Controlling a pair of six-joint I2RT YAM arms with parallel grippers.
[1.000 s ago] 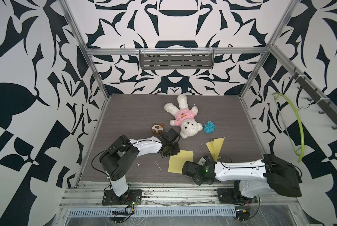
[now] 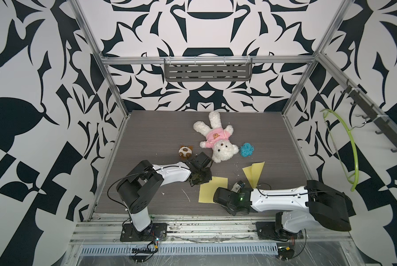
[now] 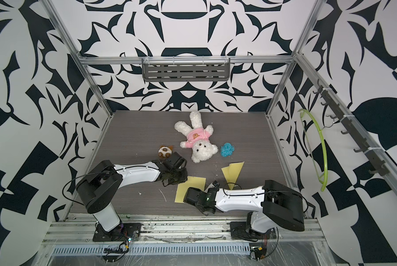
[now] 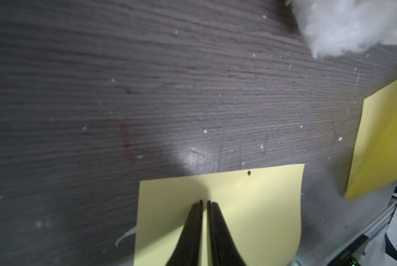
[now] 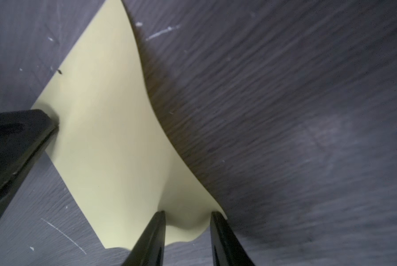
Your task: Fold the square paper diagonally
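A yellow square paper (image 2: pixel 209 190) lies at the front middle of the dark table. My left gripper has its fingertips on the paper near its back edge, very close together; whether anything is between them is unclear. My right gripper is at the paper's lifted, curling corner, its fingers apart with the paper's edge between or just under the tips. In the right wrist view the paper (image 5: pixel 109 150) bends up along one side, and a dark part of the left gripper presses near the opposite side.
A folded yellow paper (image 2: pixel 253 173) lies to the right. A white teddy bear (image 2: pixel 222 148), a blue flower-like object (image 2: pixel 247 149) and a small brown toy (image 2: pixel 185 152) lie behind. The back left of the table (image 2: pixel 154 128) is clear.
The right arm has shifted slightly left and inward over the paper. The left arm has hardly moved.
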